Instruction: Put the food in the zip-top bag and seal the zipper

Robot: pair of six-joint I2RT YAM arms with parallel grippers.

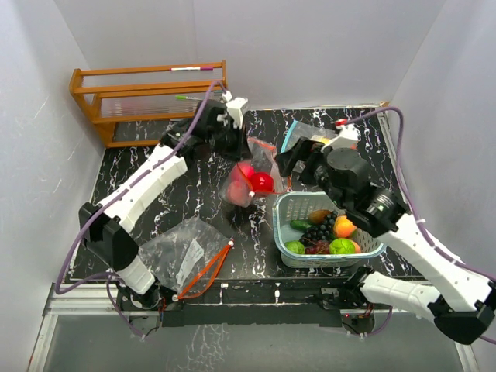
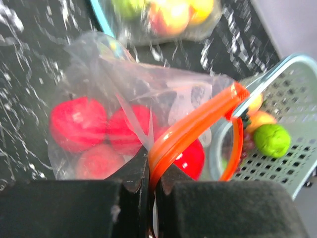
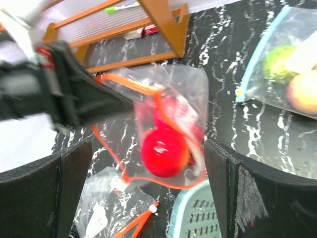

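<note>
A clear zip bag holding red produce stands mid-table, its orange zipper rim held upright. My left gripper is shut on that rim, seen closely in the left wrist view. My right gripper is open, above and to the right of the bag, with nothing between its fingers. The red food sits inside the bag. An empty bag with orange zipper lies flat at the front left.
A basket of fruit and vegetables sits front right. Another filled bag lies behind it at the back right. A wooden rack stands back left.
</note>
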